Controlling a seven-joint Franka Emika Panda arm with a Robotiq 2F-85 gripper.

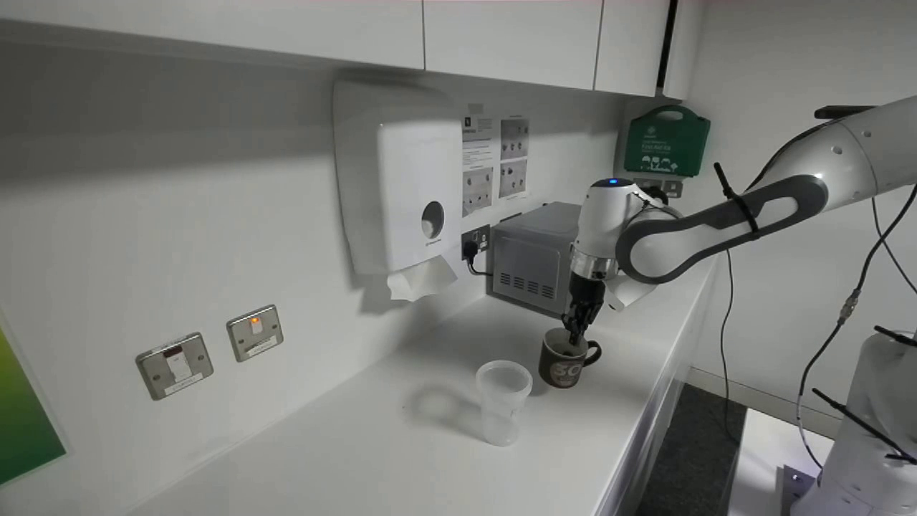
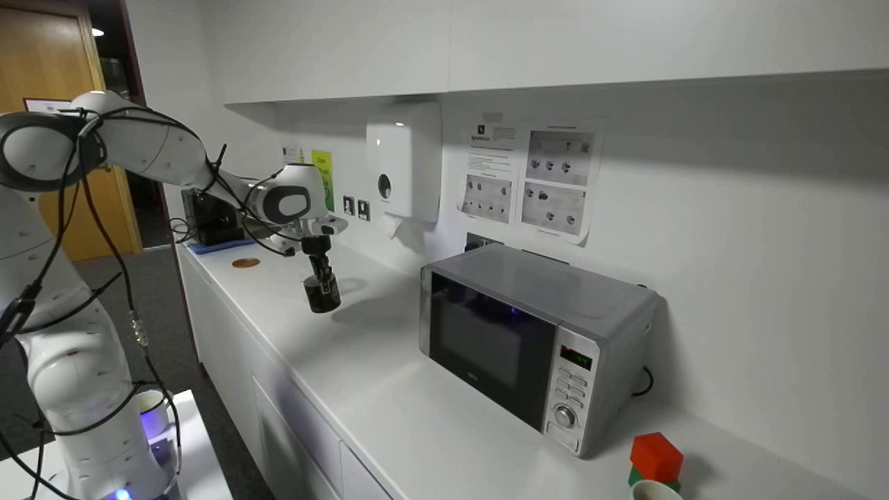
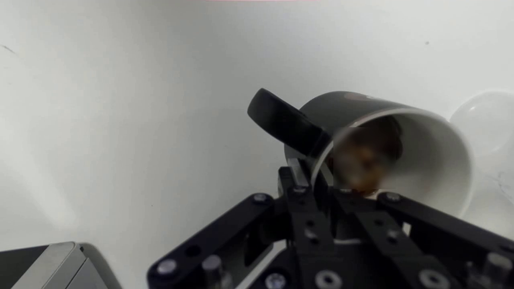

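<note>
A dark mug [image 1: 560, 368] with a pale interior and light lettering is in exterior view 1, its handle to the right. My gripper [image 1: 574, 337] points down and is shut on the mug's rim. In the wrist view one finger lies outside the wall near the handle [image 3: 289, 125] and the other inside. Something brown and blurred [image 3: 368, 161] shows within the mug [image 3: 433, 154]. Exterior view 2 has the mug [image 2: 321, 295] below the gripper. Whether its base touches the counter I cannot tell.
A clear plastic cup [image 1: 503, 400] stands close to the mug on the white counter [image 1: 344, 464]. Behind is a grey microwave [image 2: 500, 333], beyond which sit red and green blocks [image 2: 656, 457]. A brown disc [image 2: 246, 262] lies near the counter's edge. Much of the counter is bare.
</note>
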